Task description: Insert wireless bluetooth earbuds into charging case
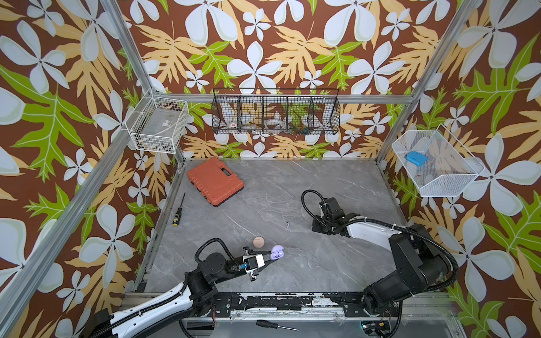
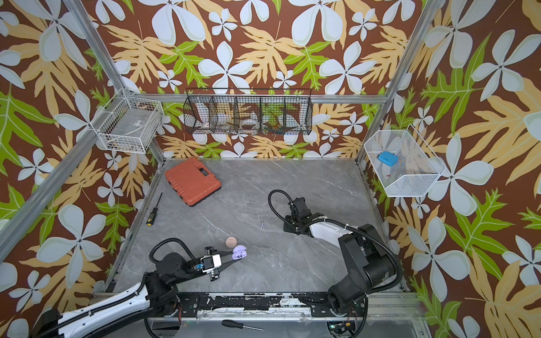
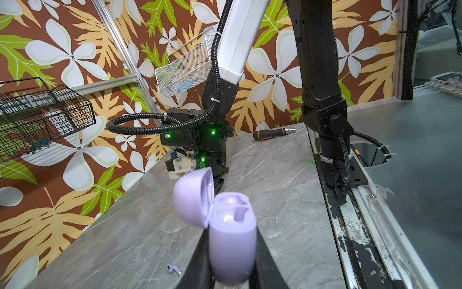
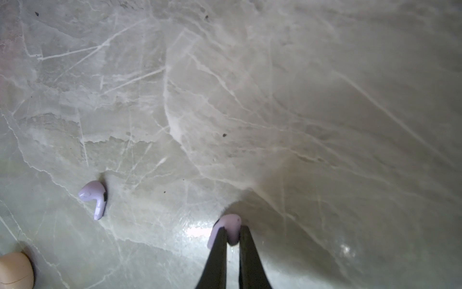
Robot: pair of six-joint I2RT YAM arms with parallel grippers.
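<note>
In the left wrist view, a lilac charging case point(image 3: 232, 245) is upright with its lid point(image 3: 191, 197) swung open; hollows show inside, and no earbud is visible in them. My left gripper point(image 1: 271, 257) is shut on this case, holding it near the front of the table. A lilac earbud point(image 4: 231, 224) is pinched at the tips of my right gripper, which is shut on it above the grey tabletop. To its left in the right wrist view, a second earbud point(image 4: 97, 196) lies loose on the surface. Arm parts hide the right gripper's tips from above.
Beside the case is a beige round object point(image 1: 258, 241). An orange toolbox point(image 1: 215, 180) and a screwdriver point(image 1: 178, 214) lie on the left. Wire baskets hang on the walls, one of them black point(image 1: 276, 114). The table between both grippers is mostly bare.
</note>
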